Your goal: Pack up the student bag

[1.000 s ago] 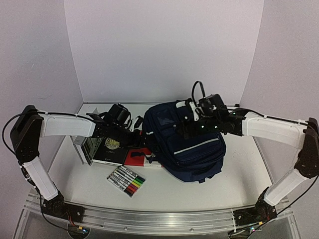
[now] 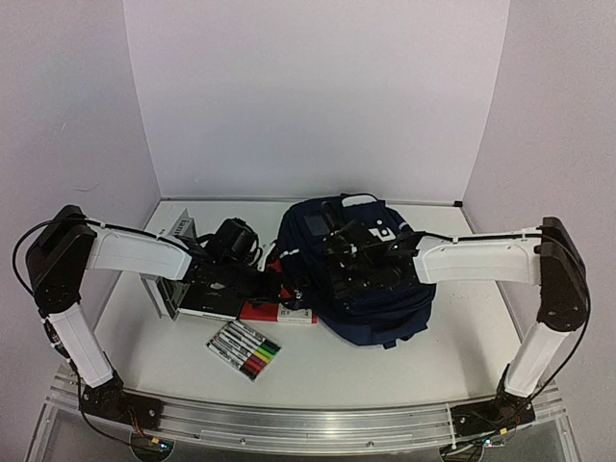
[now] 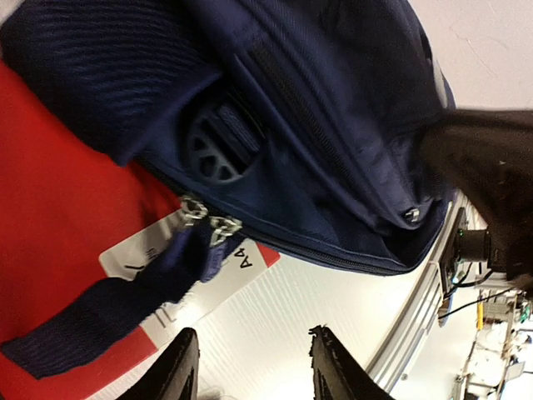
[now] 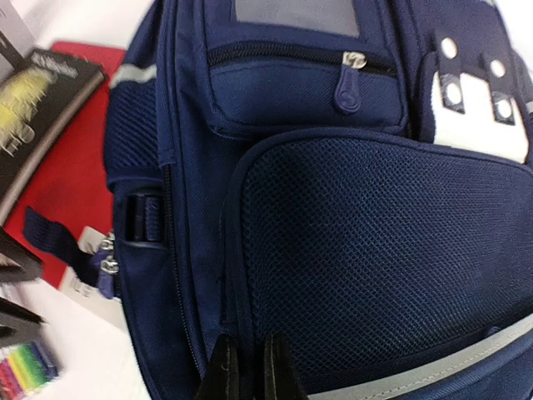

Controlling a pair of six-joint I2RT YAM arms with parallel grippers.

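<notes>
A navy backpack (image 2: pixel 399 308) lies on the table, right of centre. In the right wrist view, the backpack (image 4: pixel 358 217) shows its mesh front pocket, and my right gripper is closed round that pocket's raised piped edge. From above, my right arm covers part of the bag. At the bag's left side my left gripper stands open with nothing between its fingers. Two zipper pulls (image 3: pixel 208 218) with a dark strap hang by the bag's edge, ahead of those fingers. A red A4 book (image 3: pixel 58 225) lies beneath the strap, partly under the bag.
A black book (image 2: pixel 207 300) lies left of the red one, beside an upright organiser (image 2: pixel 173 292). A pack of colored markers (image 2: pixel 243 348) lies in front of them. The table's front right (image 2: pixel 452 366) is bare.
My right arm has come in leftward and down onto the bag's front, its gripper closing on the pocket edge. The left gripper has shifted slightly right and forward.
</notes>
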